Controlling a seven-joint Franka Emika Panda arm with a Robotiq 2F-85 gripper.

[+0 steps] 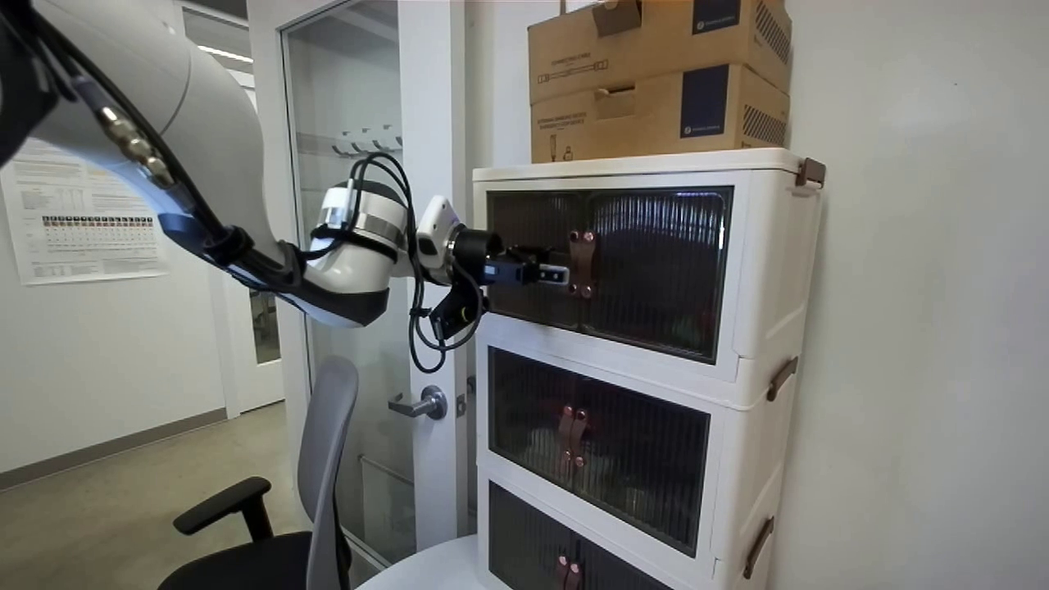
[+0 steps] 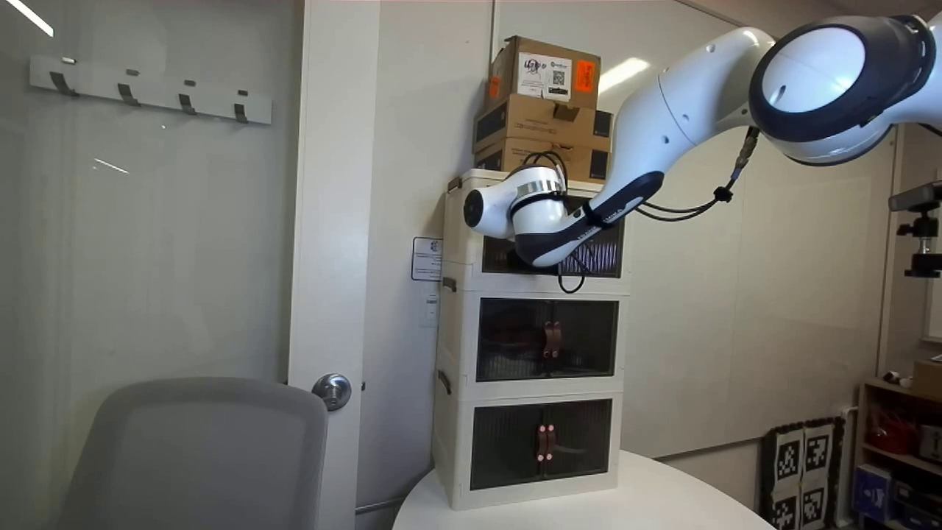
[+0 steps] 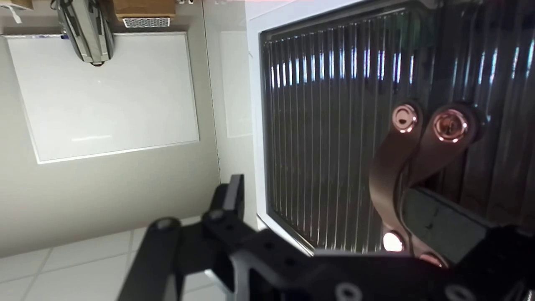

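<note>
The top cabinet unit has two dark ribbed doors, both closed, with a pair of brown leather strap handles where they meet. Close in front of these straps is my gripper. In the wrist view its fingers are spread wide: one finger stands off toward the door's outer frame, while the other finger lies right at the straps and covers part of one. Whether that fingertip touches the leather or sits between the two straps, I cannot tell. Exterior view 2 hides the gripper behind the arm.
Two more closed units, middle and bottom, stand below on a white round table. Cardboard boxes rest on top. An office chair and a glass door are to the left.
</note>
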